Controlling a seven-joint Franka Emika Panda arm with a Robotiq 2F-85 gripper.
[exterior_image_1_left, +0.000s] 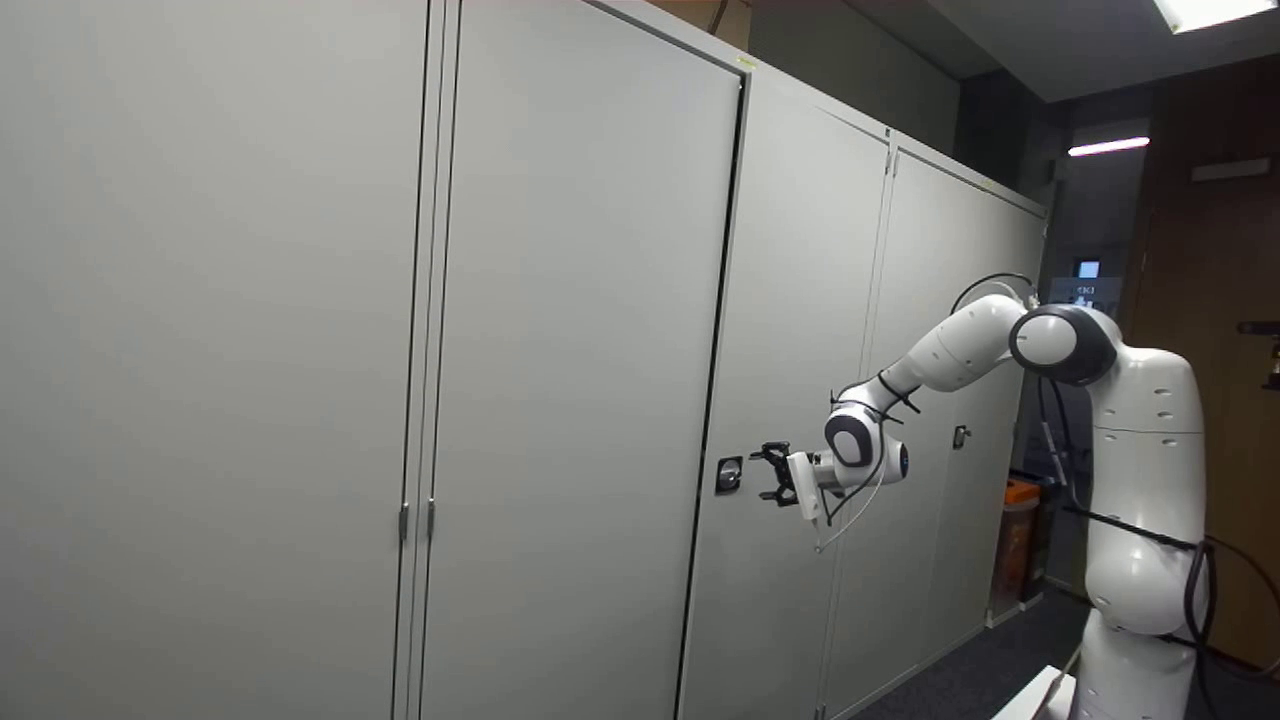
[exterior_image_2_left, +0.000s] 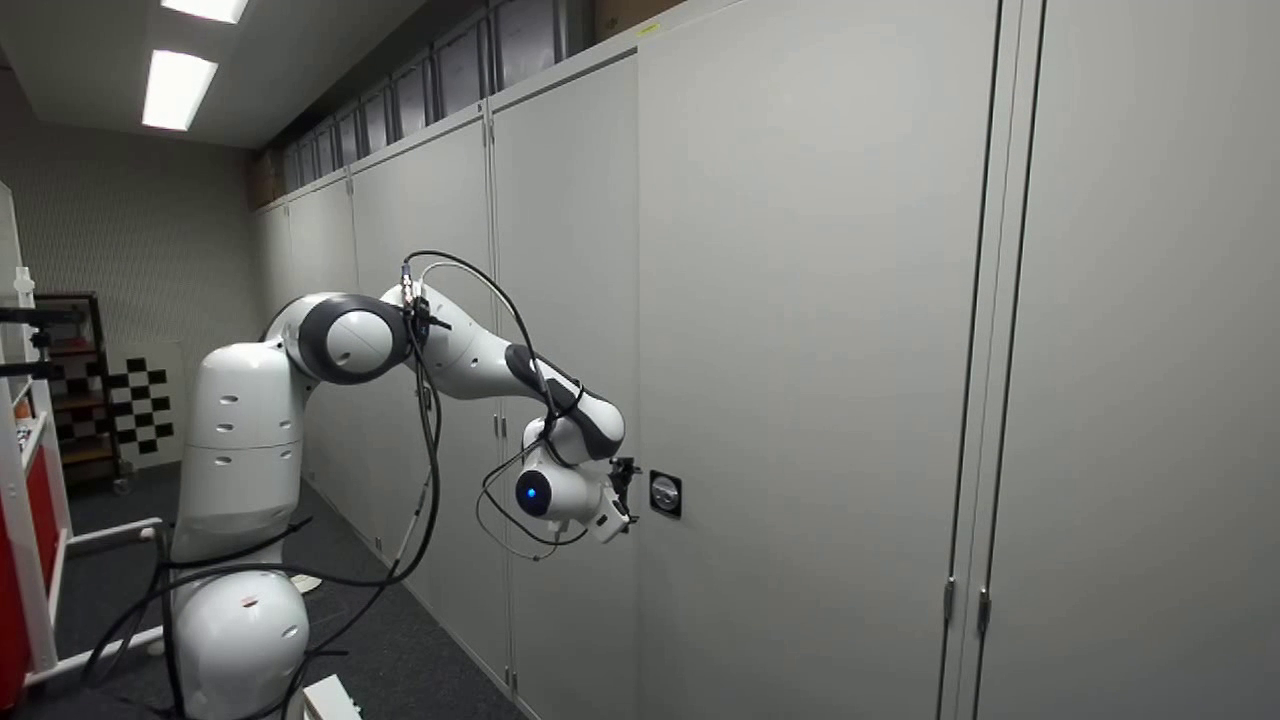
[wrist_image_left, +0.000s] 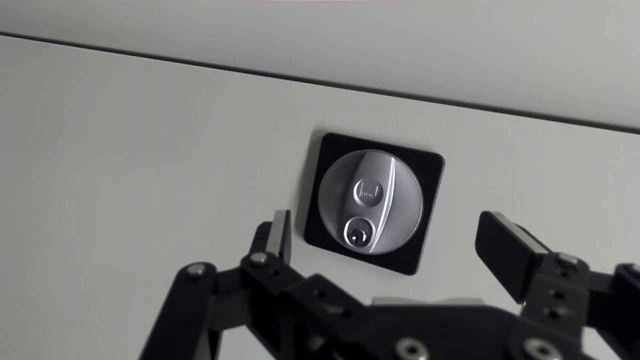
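A round silver turn knob (wrist_image_left: 372, 201) with a keyhole sits in a square black plate on a grey cabinet door (wrist_image_left: 150, 162). Its raised grip runs nearly upright in the wrist view, leaning slightly. My gripper is open, its black fingers (wrist_image_left: 502, 249) spread wider than the knob plate, with nothing between them. In exterior view 1 the gripper (exterior_image_1_left: 768, 475) stands to the right of the knob (exterior_image_1_left: 729, 475), apart from it. From the other side, exterior view 2 shows a small gap between the gripper (exterior_image_2_left: 631, 494) and the knob (exterior_image_2_left: 666, 493).
The door seam (exterior_image_1_left: 710, 408) runs close beside the knob, and the doors look shut. A second handle (exterior_image_1_left: 961, 437) is farther along the cabinet row. Cables (exterior_image_2_left: 432, 480) hang loosely along the arm. The door face around the knob is clear.
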